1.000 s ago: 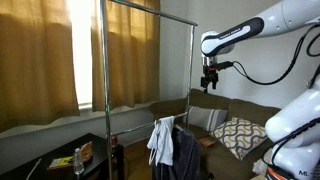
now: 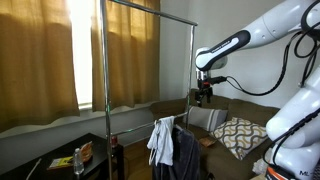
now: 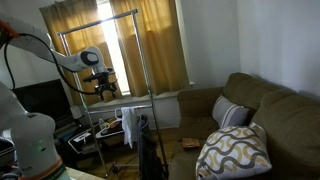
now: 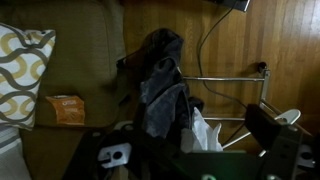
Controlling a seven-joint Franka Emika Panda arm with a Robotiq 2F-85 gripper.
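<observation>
High beside the metal rack point(image 2: 108, 85), my gripper point(image 2: 203, 99) points down with its fingers open and nothing between them. In the wrist view its dark fingers point(image 4: 262, 124) stand wide apart at the bottom edge. A white cloth point(image 2: 161, 143) hangs over the rack's lower bar, and a dark garment point(image 2: 184, 155) hangs beside it. Seen from above, the dark garment point(image 4: 163, 88) and the white cloth point(image 4: 205, 135) lie between and beyond the fingers, well below them. The gripper partly hides the lower ends of both.
A brown sofa point(image 3: 262, 95) with a patterned pillow point(image 3: 232, 153) and a striped pillow point(image 3: 229, 115) stands beside the rack. An orange packet point(image 4: 68, 109) lies on the seat. A dark table point(image 2: 60, 165) with small items stands left of the rack. Wooden floor point(image 4: 225, 50) shows below.
My gripper has come down and slightly left in exterior view 1 during the last second. The cloth, the garment and the rack look unmoved.
</observation>
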